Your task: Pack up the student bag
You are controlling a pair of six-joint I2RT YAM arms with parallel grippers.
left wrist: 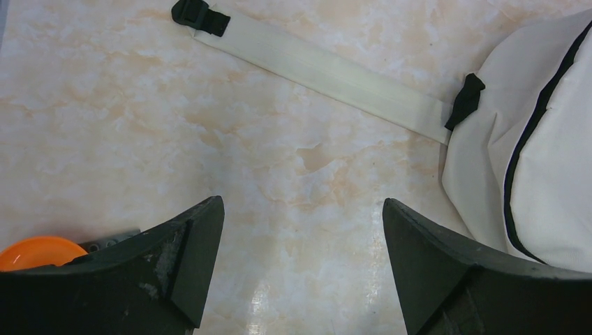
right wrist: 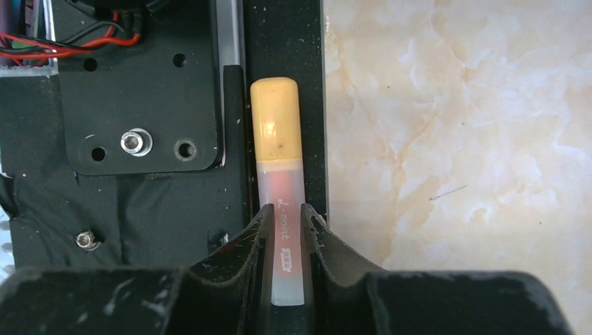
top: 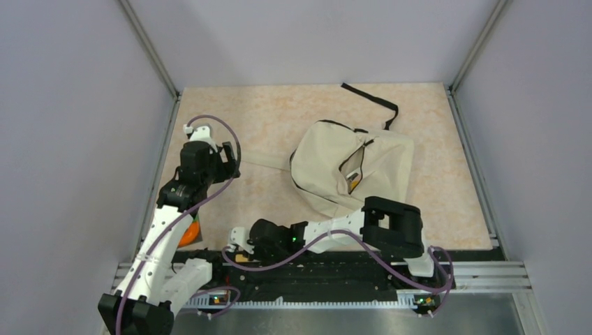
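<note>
A pen case with yellow cap and clear pinkish body (right wrist: 278, 118) lies in the dark channel along the table's front edge. My right gripper is low over it, part open, one finger on each side of its body; whether they touch it I cannot tell. The cream bag (top: 321, 160) lies on the table's right half, its front pocket unzipped with something yellow inside. My left gripper hangs open above bare table, left of the bag.
An orange object (left wrist: 38, 252) lies at the front left under the left arm. The cream strap (left wrist: 314, 70) stretches left from the bag, and a black strap (top: 370, 94) lies behind it. The back left of the table is clear.
</note>
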